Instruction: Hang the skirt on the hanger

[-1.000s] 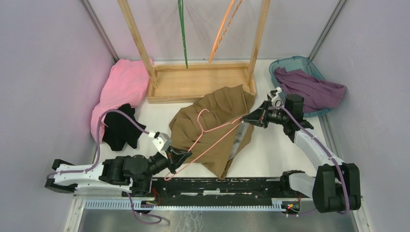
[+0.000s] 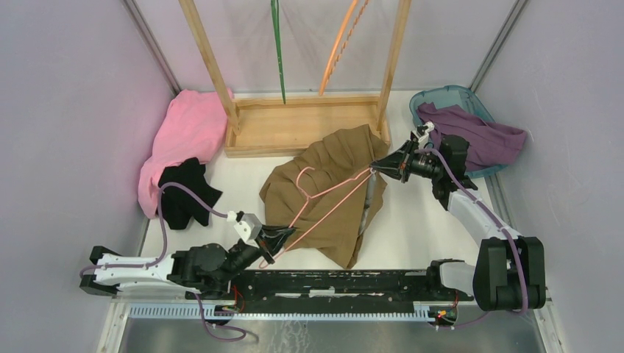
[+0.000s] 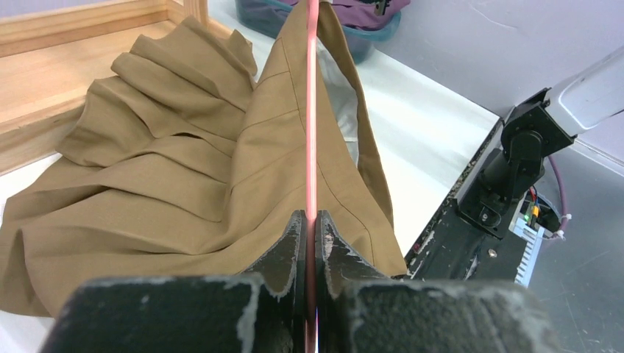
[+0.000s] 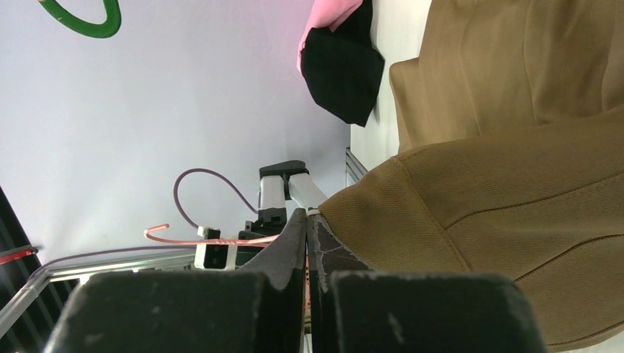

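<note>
A pink wire hanger (image 2: 324, 216) hangs over the brown skirt (image 2: 294, 191), with my left gripper (image 2: 288, 229) shut on it. In the left wrist view the hanger's bar (image 3: 311, 147) runs straight away from the fingers. My right gripper (image 2: 377, 167) is at the skirt's upper right edge, near the hanger's far end. In the right wrist view its tips are shut at the skirt's raised edge (image 4: 383, 198); whether fabric lies between them is hard to tell. The skirt's pale inside shows along its right side.
A wooden rack (image 2: 294, 132) with hanging green and orange hangers stands at the back. Pink cloth (image 2: 184, 125) and black cloth (image 2: 188, 198) lie left. A blue basket (image 2: 430, 98) with purple cloth (image 2: 474, 143) is at the back right. Bare table shows beside the skirt.
My right gripper has risen toward the back of the table, the skirt's edge and hanger's far end moving with it. My left gripper has shifted slightly right with the hanger.
</note>
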